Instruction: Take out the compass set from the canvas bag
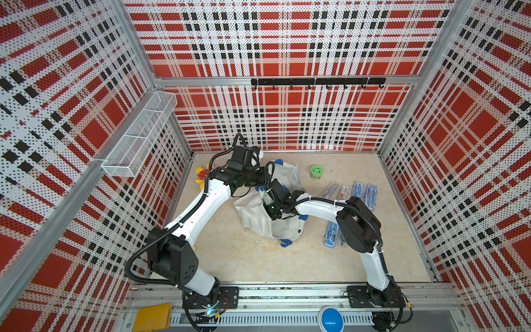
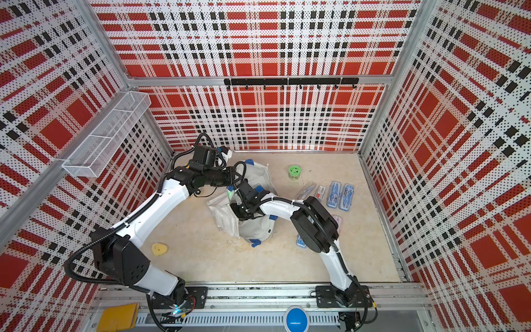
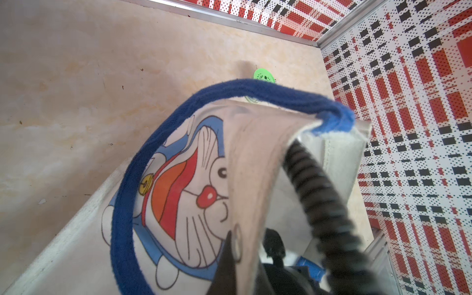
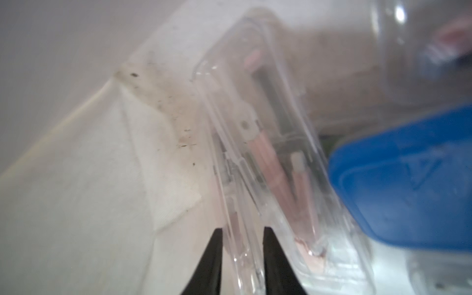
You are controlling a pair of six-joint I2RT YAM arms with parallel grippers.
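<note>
The canvas bag (image 1: 251, 218) lies crumpled mid-table. In the left wrist view my left gripper is shut on its pale, blue-trimmed flap (image 3: 250, 162), beside a cartoon print. My right gripper is inside the bag, open around the end of a narrow clear compass-set case (image 4: 236, 216); whether it touches the case is unclear. A wider clear case (image 4: 265, 157) with pink tools leans beside that one, a blue case (image 4: 398, 177) lies to the right, and another clear case (image 4: 418, 49) is above. The top views hide both sets of fingertips.
Several compass sets (image 1: 371, 196) lie on the table right of the bag. A green round object (image 1: 316, 172) stands behind them. The front of the table (image 1: 260, 265) is mostly clear. A wire basket (image 1: 138, 138) hangs on the left wall.
</note>
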